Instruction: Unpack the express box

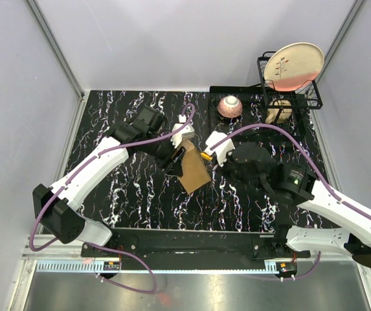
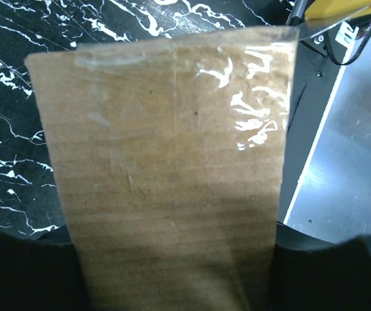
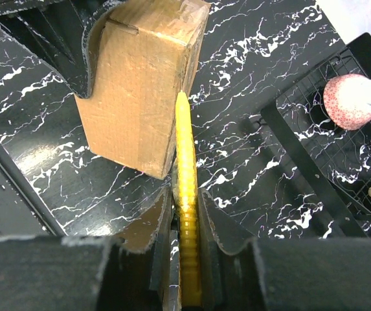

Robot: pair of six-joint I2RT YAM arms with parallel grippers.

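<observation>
A small brown cardboard box point(image 1: 193, 173) is held up over the middle of the counter, my left gripper point(image 1: 177, 162) shut on it. In the left wrist view the box's broad face point(image 2: 172, 129) fills the space between the fingers, with shiny clear tape along its far edge. My right gripper is shut on a yellow cutter point(image 3: 185, 149), which points at the box's narrow side. At the upper right of the left wrist view, the cutter's grey blade point(image 2: 324, 24) meets the taped corner of the box. How deep it goes is hidden.
Behind and to the right stands a black dish rack point(image 1: 263, 98) with a pink bowl point(image 1: 230, 107), a beige cup point(image 1: 278, 111) and a large plate point(image 1: 294, 67). The dark marbled counter point(image 1: 130, 194) is clear left and in front. Walls close in the sides.
</observation>
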